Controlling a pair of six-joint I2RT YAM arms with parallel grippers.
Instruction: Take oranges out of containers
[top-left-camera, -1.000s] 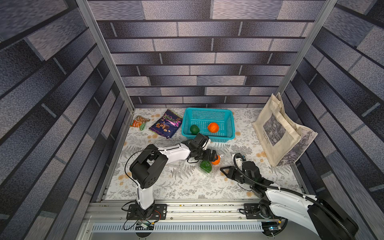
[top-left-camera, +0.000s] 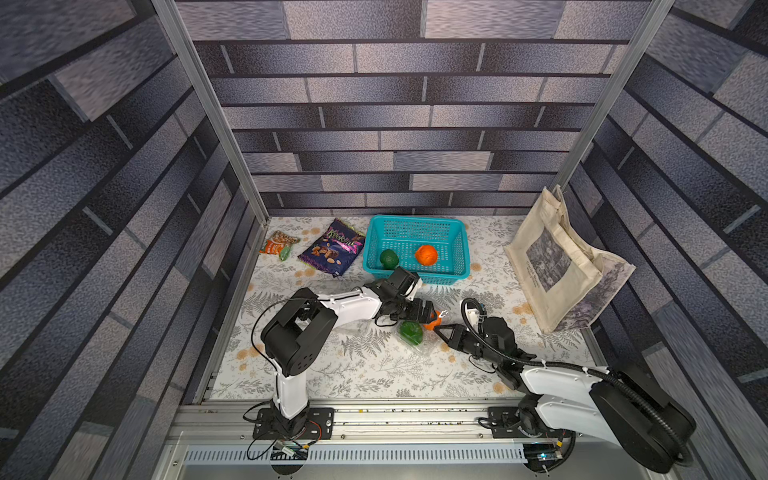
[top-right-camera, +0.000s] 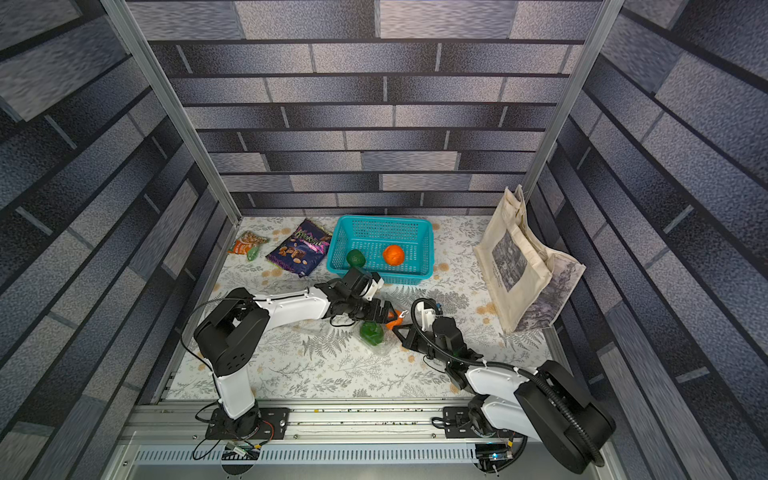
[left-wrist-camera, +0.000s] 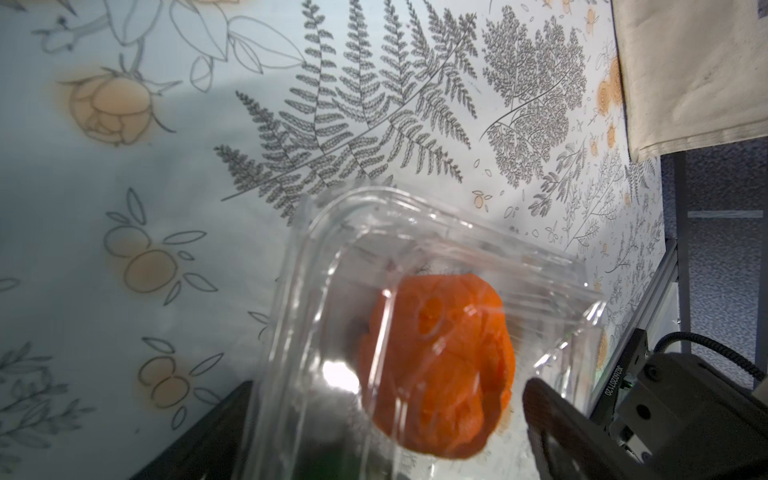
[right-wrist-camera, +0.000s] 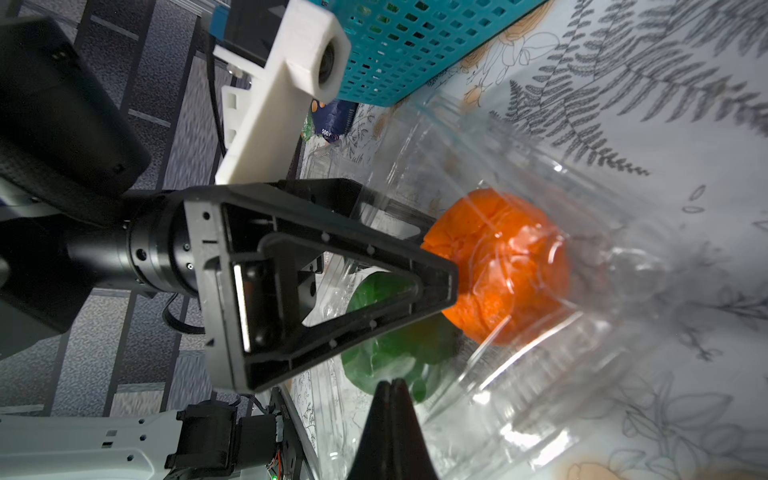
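A clear plastic container (left-wrist-camera: 320, 264) holds an orange (left-wrist-camera: 436, 360) and a green fruit (right-wrist-camera: 376, 360). My left gripper stands open over it, its fingers either side of the orange in the left wrist view. My right gripper is shut at the container's near right side, nothing visible between its fingers. Another orange (top-left-camera: 426, 254) lies in the teal basket (top-left-camera: 456, 240) with a second green fruit (top-left-camera: 389, 258).
A canvas bag (top-left-camera: 560, 264) stands on the right. A dark snack bag (top-left-camera: 332, 248) and a small packet (top-left-camera: 278, 244) lie at the back left. The front of the table is mostly clear.
My right gripper has moved left and toward the back, closer to the container. My left arm looks almost unmoved.
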